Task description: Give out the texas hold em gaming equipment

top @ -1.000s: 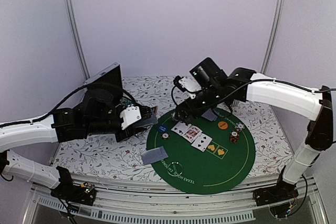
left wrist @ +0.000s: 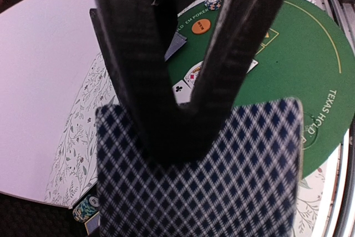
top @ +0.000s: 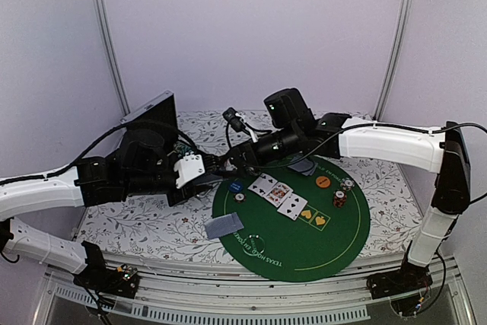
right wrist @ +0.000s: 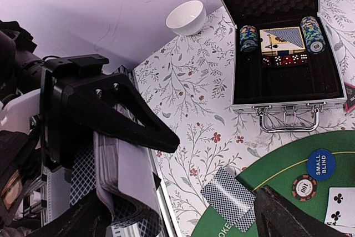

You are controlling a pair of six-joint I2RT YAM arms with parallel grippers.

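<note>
My left gripper (top: 209, 169) is shut on a deck of blue-backed playing cards (left wrist: 249, 181), held up over the mat's left side. My right gripper (top: 232, 157) has come up against it from the right; in the left wrist view its black fingers stand before the deck, and whether they grip it is unclear. On the green mat (top: 319, 249) lie face-up cards (top: 278, 194), face-down cards (top: 223, 225), the small blind button (right wrist: 320, 164), an orange button (left wrist: 201, 26) and chips (top: 339, 198).
An open chip case (right wrist: 288, 98) with chips, cards and dice stands at the back left, near a white bowl (right wrist: 186, 18). Patterned table (top: 106, 234) surrounds the mat.
My right arm has moved leftward to meet the left gripper at the held deck. The left arm has stayed still.
</note>
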